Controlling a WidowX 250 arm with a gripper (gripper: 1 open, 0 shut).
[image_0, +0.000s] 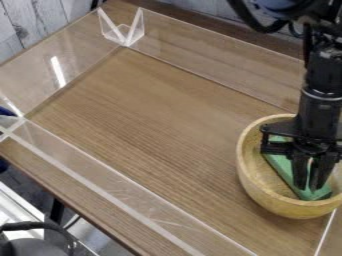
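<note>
A pale wooden bowl (267, 195) sits at the right edge of the wooden tabletop. Inside it is a green object (278, 158), partly covered by my black gripper (307, 172), which reaches down into the bowl from above right. The fingers are down at the green object and look closed on it, though the tips are partly hidden.
The tabletop (147, 120) is bare across its middle and left, bordered by clear plastic strips and walls. A clear bracket (123, 32) stands at the back left. Dark cables hang at the top right, and dark equipment lies off the table at the lower left.
</note>
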